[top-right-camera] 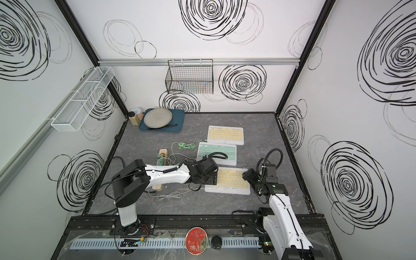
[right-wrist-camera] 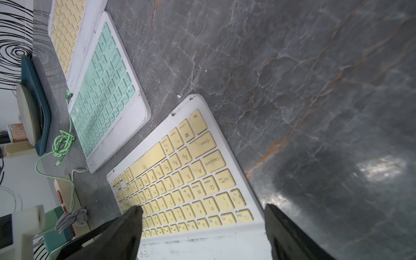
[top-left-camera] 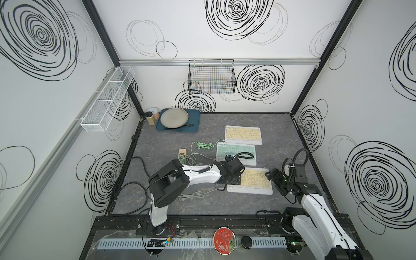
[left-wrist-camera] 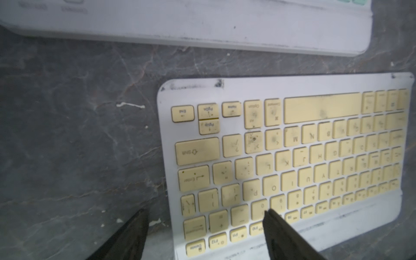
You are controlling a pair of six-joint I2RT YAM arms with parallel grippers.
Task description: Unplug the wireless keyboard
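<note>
Three keyboards lie on the grey table: a yellow-keyed one [top-left-camera: 255, 184] in front, a green-keyed one [top-left-camera: 227, 149] behind it, and another yellow-keyed one [top-left-camera: 243, 135] at the back. Over the left end of the front keyboard is my left gripper, its fingers apart with nothing between them. My right gripper stands at that keyboard's right end, fingers apart over its edge; whether they touch it I cannot tell. A power strip [top-right-camera: 162, 158] lies left of the keyboards, partly hidden by my left arm. Where each cable joins is unclear.
A bundled green cable [top-left-camera: 205, 145] lies near the rear keyboards, and a bundled grey cable [top-left-camera: 192, 195] near the front edge. A blue tray [top-left-camera: 195, 121] with a plate [top-left-camera: 174, 117] sits back left. Behind my right gripper, the table's right side is clear.
</note>
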